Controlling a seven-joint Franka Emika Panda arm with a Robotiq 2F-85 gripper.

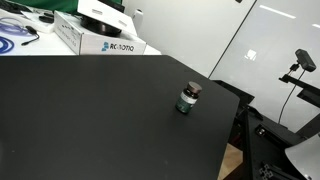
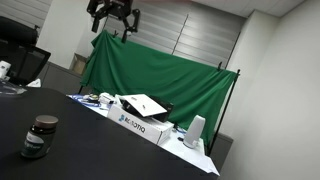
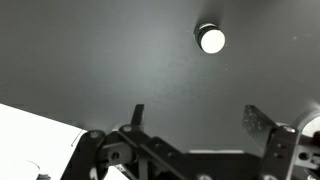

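Note:
A small dark bottle with a pale label band [image 1: 187,98] stands upright on the black table [image 1: 90,115], towards its right side in exterior view 1. Exterior view 2 has the same bottle [image 2: 39,138] at the lower left. From above, in the wrist view, the bottle [image 3: 210,39] shows a round white top. My gripper is open, its two fingers wide apart with only bare table between them. The bottle lies beyond the fingertips, clear of both. In exterior view 2 part of the arm [image 2: 113,14] hangs high above the table.
A white Robotiq box [image 1: 100,38] with things on top stands at the table's far edge. Blue cables [image 1: 12,38] lie at the far left. A green curtain [image 2: 160,75] hangs behind. Around the bottle the tabletop is clear.

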